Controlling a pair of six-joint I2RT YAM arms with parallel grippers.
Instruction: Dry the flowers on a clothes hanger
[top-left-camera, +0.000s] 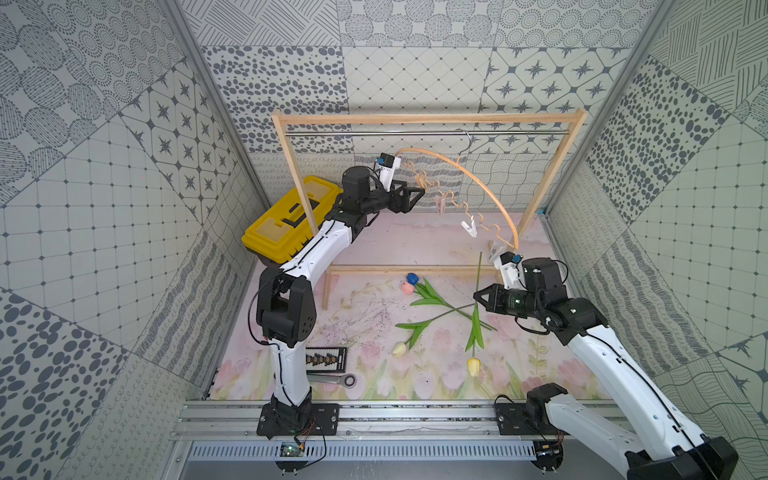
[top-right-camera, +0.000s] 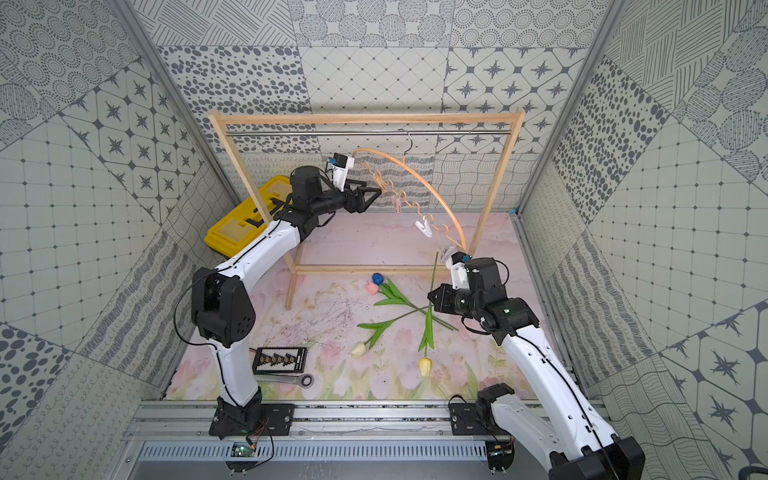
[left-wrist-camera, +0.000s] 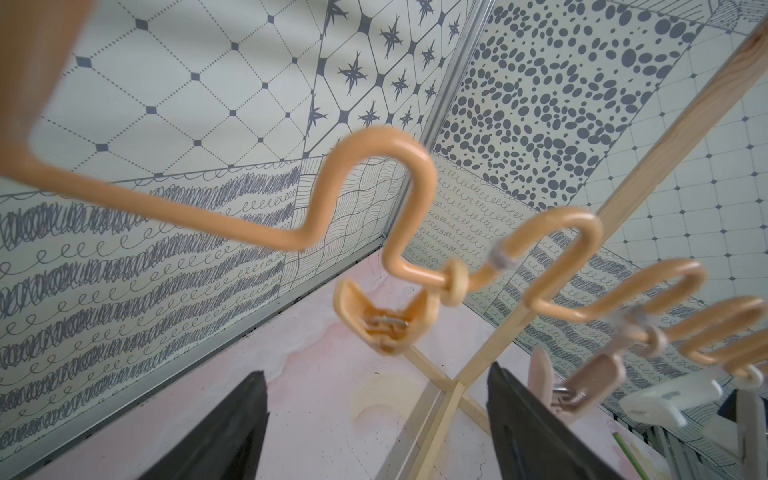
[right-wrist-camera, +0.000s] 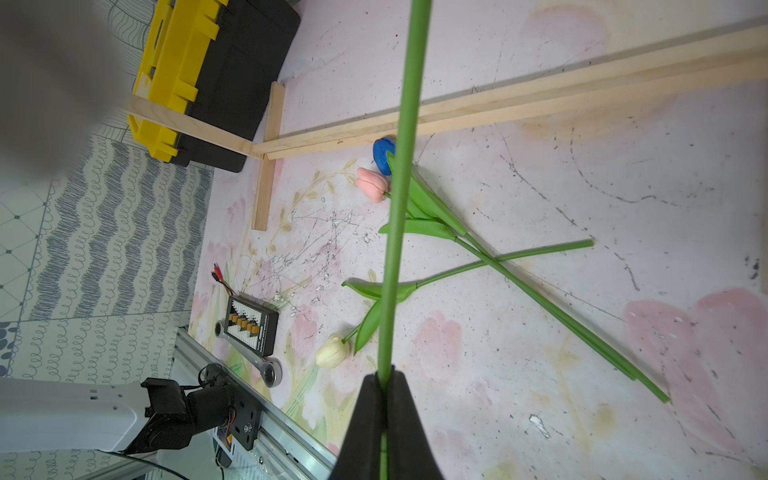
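Note:
A yellow tulip (top-left-camera: 473, 367) hangs head down, its green stem (right-wrist-camera: 393, 264) pinched in my shut right gripper. The stem's free end rises near the hanger's lower right end. The orange hanger (top-left-camera: 480, 185) hangs tilted from the rack's rod, carrying clothespins: a peach one (left-wrist-camera: 385, 326), a pink one (left-wrist-camera: 582, 385), a white one (top-left-camera: 469, 228) and a grey one behind the right wrist. My left gripper (top-left-camera: 417, 197) is by the hanger's left part, part open, nothing between its fingers; the peach pin appears above the gap in the left wrist view.
On the table lie a white tulip (right-wrist-camera: 332, 350), a pink tulip (right-wrist-camera: 371, 184) and a blue flower (right-wrist-camera: 383, 155), stems crossing. The wooden rack (top-left-camera: 424, 119) spans the back. A yellow-lidded toolbox (top-left-camera: 292, 217), a wrench (top-left-camera: 345, 381) and a small black case (top-left-camera: 326, 360) are at the left.

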